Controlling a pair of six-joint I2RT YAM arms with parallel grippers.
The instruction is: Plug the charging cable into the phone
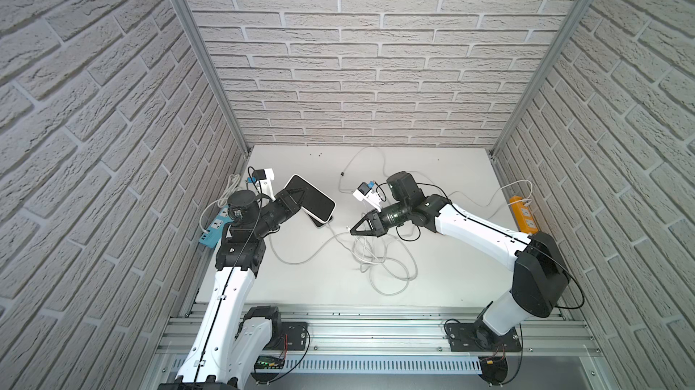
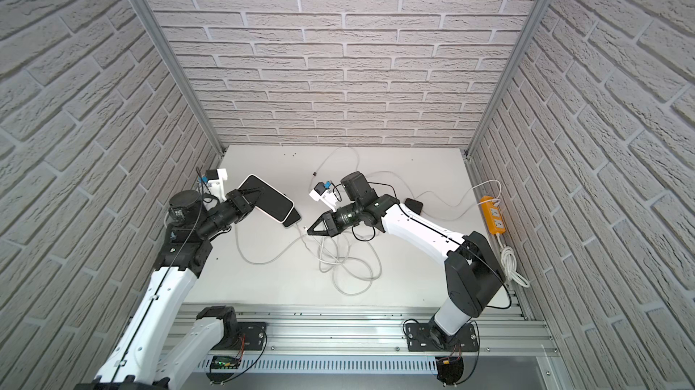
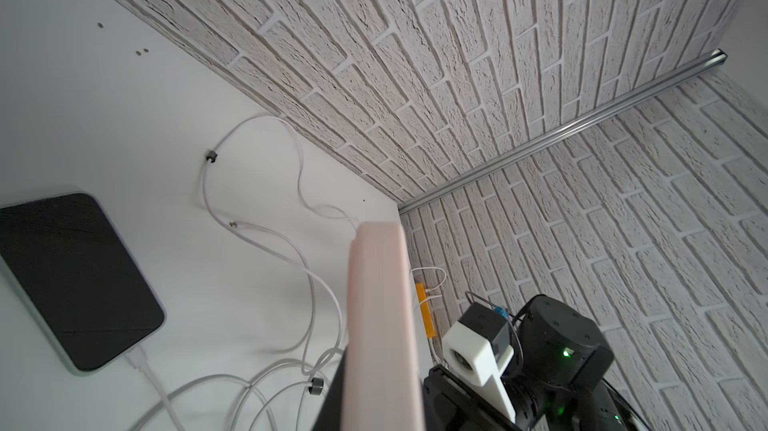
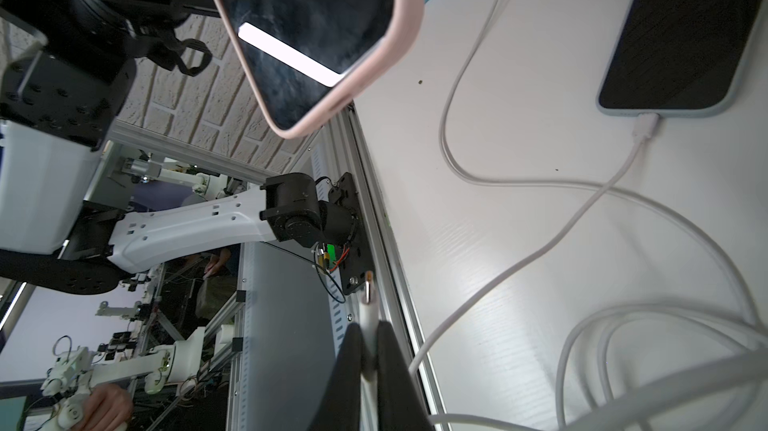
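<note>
My left gripper holds a pink-cased phone up in the air, screen showing in the right wrist view; its pink edge fills the middle of the left wrist view. My right gripper is shut on a white charging cable end, its metal plug tip pointing up between the fingers, below the raised phone in that view and apart from it. A second phone lies flat on the table, with a white cable connector at its short edge.
A blue power strip lies at the left wall, an orange one at the right. Another dark phone lies right of centre. Loose white cables coil over the middle front; the back of the table is fairly clear.
</note>
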